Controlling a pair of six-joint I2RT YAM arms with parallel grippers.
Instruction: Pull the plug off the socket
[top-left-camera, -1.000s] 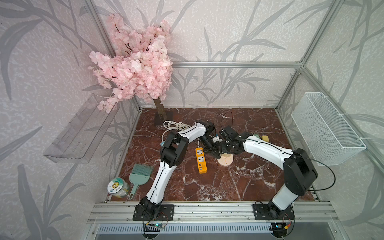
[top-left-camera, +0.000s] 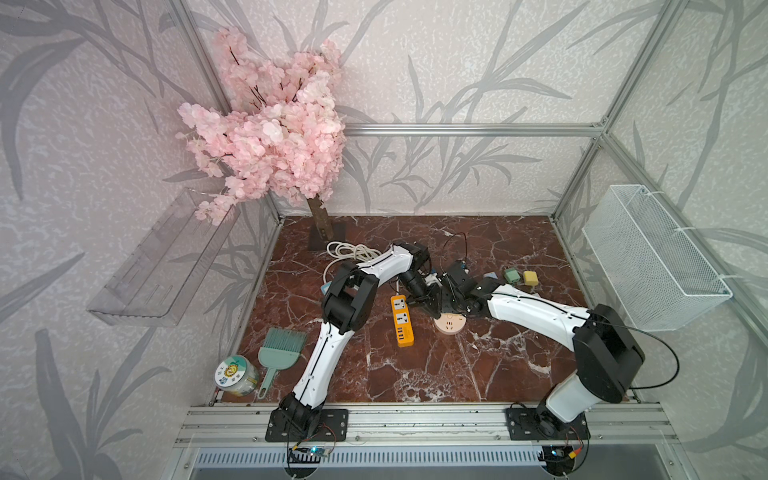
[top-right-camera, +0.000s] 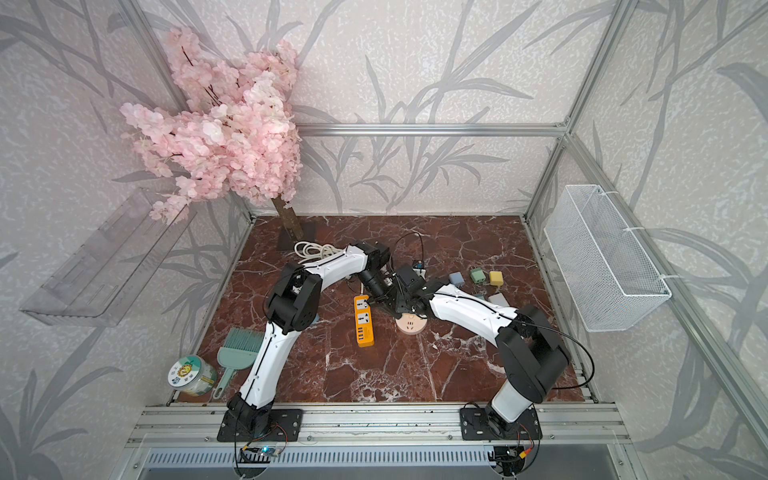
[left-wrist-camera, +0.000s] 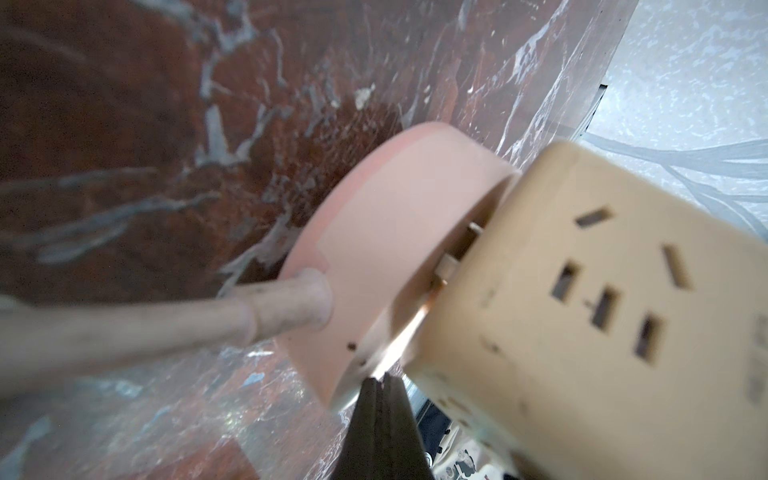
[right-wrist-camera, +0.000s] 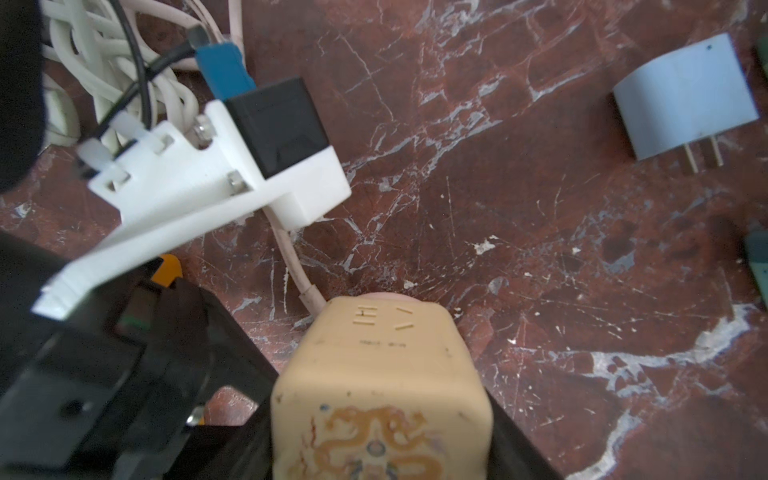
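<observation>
A beige cube plug (left-wrist-camera: 588, 344) stands just off the pink round socket (left-wrist-camera: 384, 216) in the left wrist view, with metal prongs showing in the gap between them; whether the tips are still inserted I cannot tell. In the right wrist view my right gripper is shut on the plug (right-wrist-camera: 380, 376), its fingers mostly hidden beneath it. My left gripper is shut with nothing visible between its fingertips, beside the socket's lower edge. From above, both grippers meet over the socket (top-left-camera: 449, 323).
An orange power strip (top-left-camera: 402, 328) lies left of the socket. Coiled white cables (top-left-camera: 352, 250) are behind, and small blocks and a charger (right-wrist-camera: 684, 100) lie to the right. A dustpan (top-left-camera: 280, 352) is at front left. The front middle is clear.
My right arm and gripper have shifted slightly and the elbow has moved rightward over the last second. The left arm looks unchanged.
</observation>
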